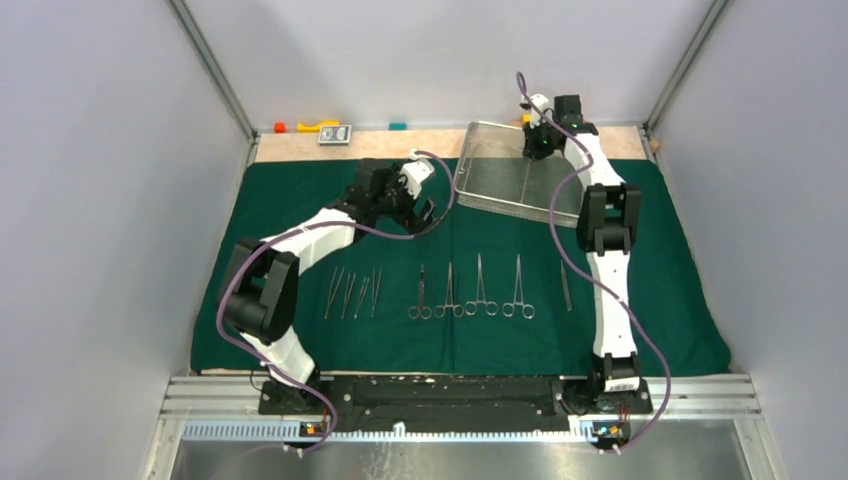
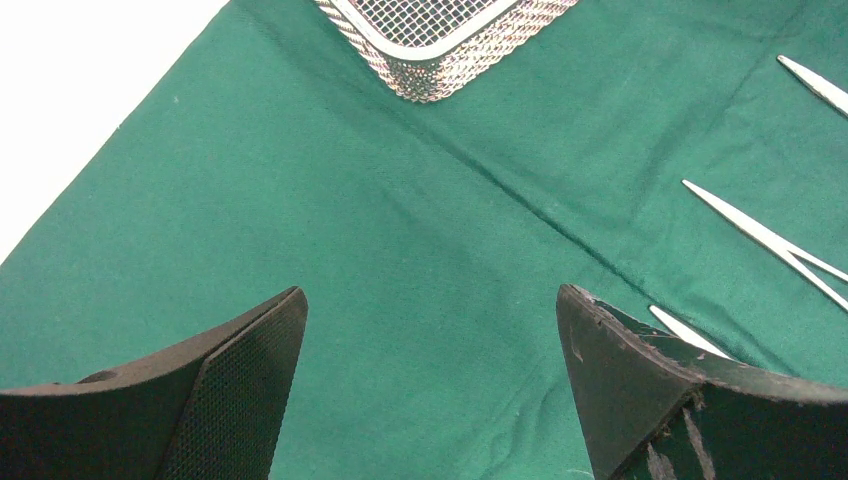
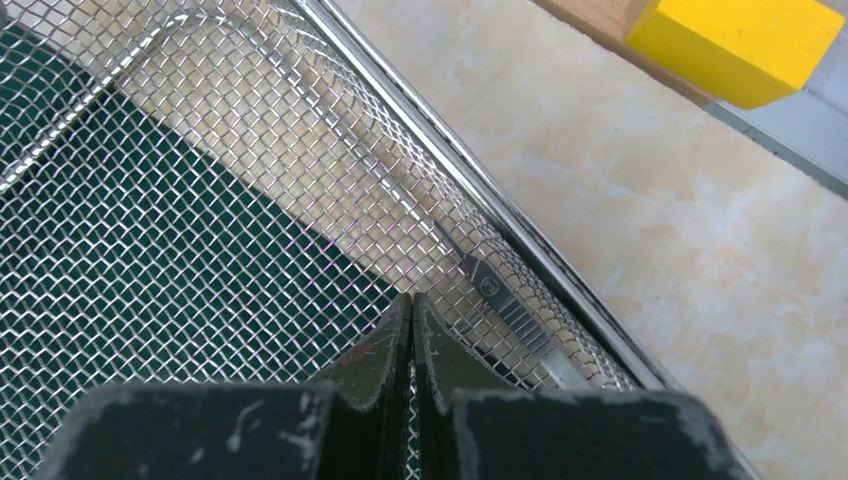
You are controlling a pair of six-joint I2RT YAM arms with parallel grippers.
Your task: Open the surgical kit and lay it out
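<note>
Along the far wall of the wire mesh basket (image 1: 468, 160) lies a slim grey instrument (image 3: 505, 300) with a dark pointed tip, seen in the right wrist view. My right gripper is shut over the mesh, its fingertips together with nothing between them. The instrument's handle lies to the right of those fingers and runs partly out of sight behind them. My left gripper hangs wide open and empty above the green cloth (image 2: 400, 200), left of the basket. Tweezers (image 1: 350, 292), scissors-like tools (image 1: 480, 290) and a thin straight tool (image 1: 565, 288) rest on the cloth in a row.
Beyond the basket's metal rim (image 3: 480, 180) is a marbled strip with a yellow block (image 3: 740, 45) behind it. A small box (image 1: 335, 135) and a teal block (image 1: 398, 126) stand at the back. Cloth left of the basket is clear.
</note>
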